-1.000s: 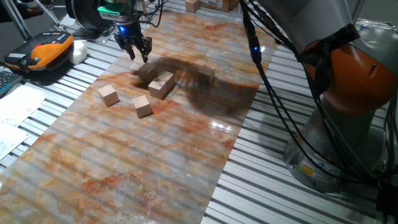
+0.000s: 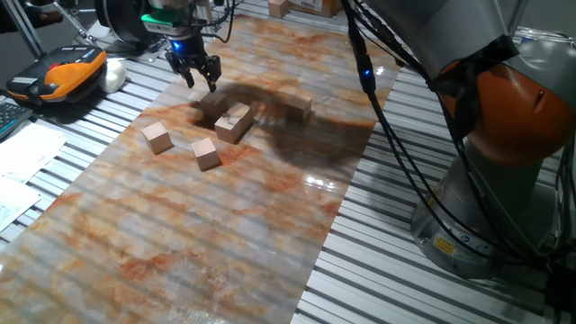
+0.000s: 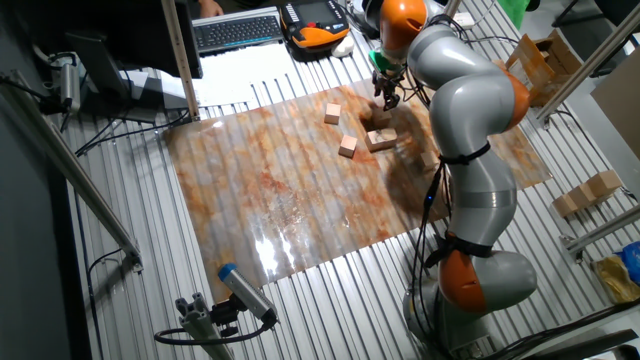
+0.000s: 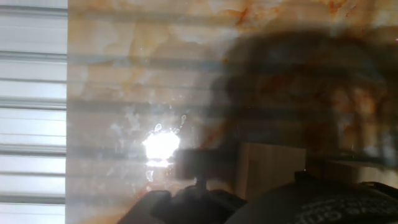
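Observation:
My gripper (image 2: 201, 87) hangs above the far left part of the marbled sheet, its fingers spread open with nothing between them. Just below and behind it in shadow is a wooden block (image 2: 213, 105), touching or very near a longer block (image 2: 233, 124). Two small cubes lie nearer the camera, a left cube (image 2: 157, 138) and a right cube (image 2: 205, 154). Another block (image 2: 298, 109) sits apart to the right. In the wrist view the gripper's dark parts fill the bottom edge, and a wooden block (image 4: 270, 167) shows partly behind them.
The marbled sheet (image 2: 180, 243) is clear across its near half. An orange-black device (image 2: 58, 76) and a white round object (image 2: 113, 76) stand left of the sheet. The arm's base (image 2: 468, 216) rises at the right. One more block (image 2: 278, 8) lies at the far edge.
My gripper's body has come down very slightly, and its fingers stay apart. The blocks have kept their places.

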